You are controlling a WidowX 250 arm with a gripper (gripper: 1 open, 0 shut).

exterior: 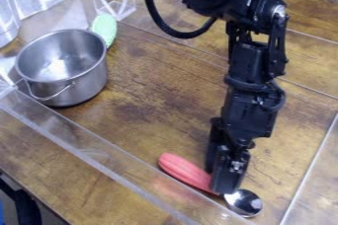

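My black gripper [227, 170] is lowered at the lower right, right over a spoon with a pink-red handle [185, 170] and a metal head [244, 202]. The spoon lies on the wooden surface along a clear plastic edge, and the gripper covers the part between handle and head. Whether the fingers are open or shut on it is hidden.
A steel pot [61, 69] sits at the left, with a pale green utensil [106, 28] behind it. Clear plastic edging runs along the left, front and right. The middle of the wooden surface [152, 111] is bare.
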